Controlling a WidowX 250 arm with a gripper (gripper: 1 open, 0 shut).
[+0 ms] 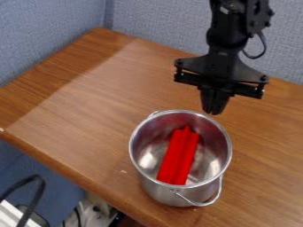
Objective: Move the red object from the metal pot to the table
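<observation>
The red object (179,156), long and narrow, lies slanted inside the metal pot (142,133). The pot is silver and round, with a wire handle hanging at its front right. Just beyond the pot's far rim is my black gripper (214,101), pointing down and apart from the red object. Its dark fingers overlap from this angle, so the gap between them cannot be made out. Nothing is visibly held.
Bare wooden table (89,93) stretches left of the pot, with more clear surface to the right. The table's front-left edge runs close by the pot. Black cables (35,191) lie below that edge. A grey-blue wall (154,18) stands behind.
</observation>
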